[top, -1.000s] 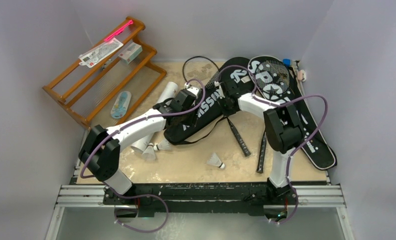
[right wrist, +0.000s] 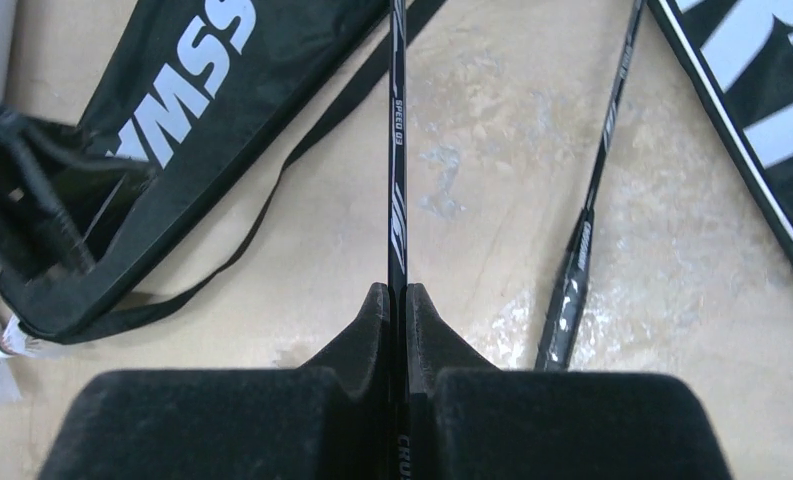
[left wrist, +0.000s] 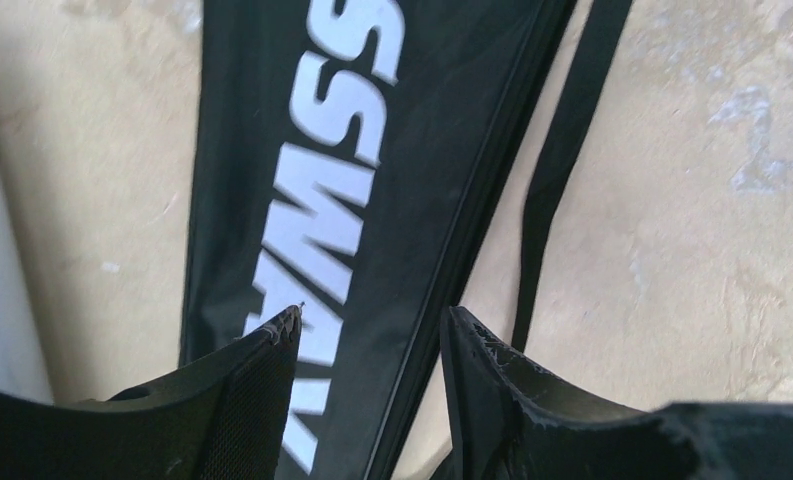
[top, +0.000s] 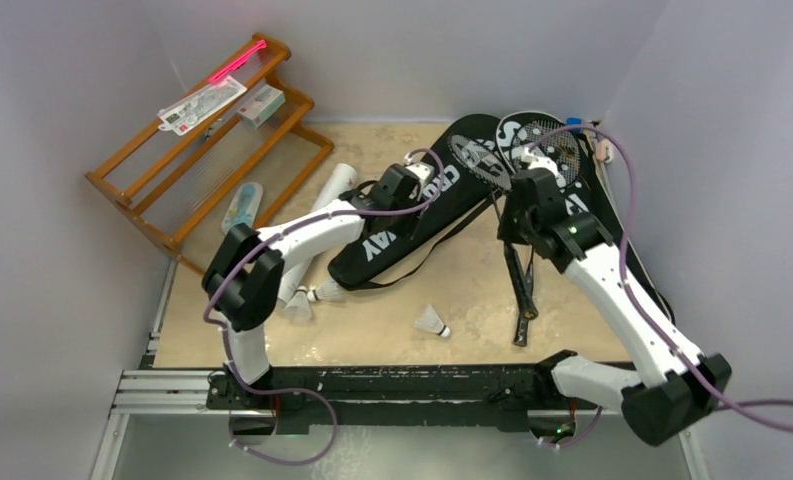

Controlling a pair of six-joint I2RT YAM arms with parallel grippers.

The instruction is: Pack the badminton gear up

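Note:
My right gripper is shut on the thin black shaft of a racket (right wrist: 398, 150). In the top view that racket's handle (top: 520, 285) points to the front and its head lies over the black bag (top: 377, 250) with white lettering. A second racket (right wrist: 564, 310) lies to the right, its head on another black bag (top: 622, 215). Over the first bag my left gripper stands open, nothing between its fingers. One shuttlecock (top: 430, 320) lies alone at the front; two more, including a shuttlecock (top: 298, 306) at the left, lie by the white tube (top: 332, 190).
A wooden rack (top: 197, 130) stands at the back left, holding a white box (top: 262, 105) and packets. Behind the right bag is a small blue item (top: 573, 124). The first bag's strap (right wrist: 272, 215) trails over the table. The front middle is mostly clear.
My right gripper has moved right, bringing the racket nearer to the second racket. My left gripper moved a little to the right.

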